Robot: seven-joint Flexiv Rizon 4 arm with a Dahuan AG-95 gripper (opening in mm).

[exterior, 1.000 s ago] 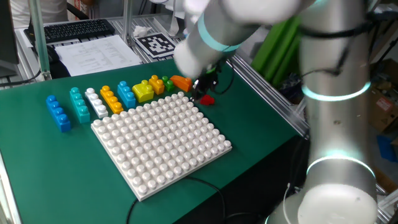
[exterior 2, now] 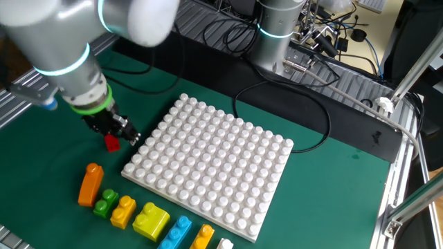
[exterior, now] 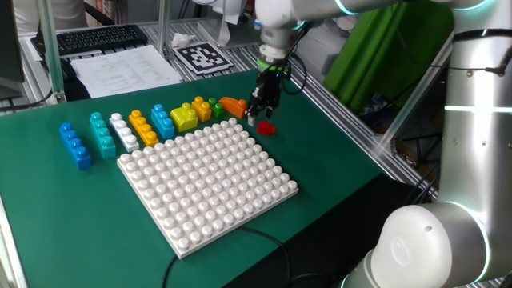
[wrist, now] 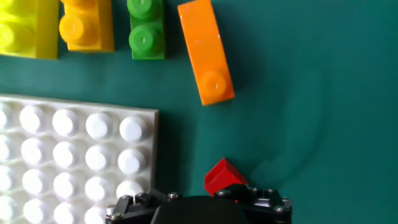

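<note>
A small red block (exterior: 266, 128) lies on the green table just off the far right corner of the white studded baseplate (exterior: 210, 182). Right above it hangs my gripper (exterior: 261, 110), its black fingers spread open and apart from the block as far as I can see. In the wrist view the gripper fills the bottom edge and hides the near part of the red block (wrist: 222, 177). Exterior view 2 has the red block (exterior 2: 111, 143) just under the gripper (exterior 2: 113, 130). No bricks sit on the baseplate.
Along the baseplate's far side stand an orange block (wrist: 208, 53), a green brick (wrist: 147, 28), a yellow brick (exterior: 184, 119), a dark blue brick (exterior: 76, 146) and several others. Table to the right of the red block is bare. A black cable (exterior 2: 331, 124) lies near the baseplate.
The arm has swung to the right and become more upright, bringing the gripper slightly rightward over the red block. Bricks and baseplate have stayed put.
</note>
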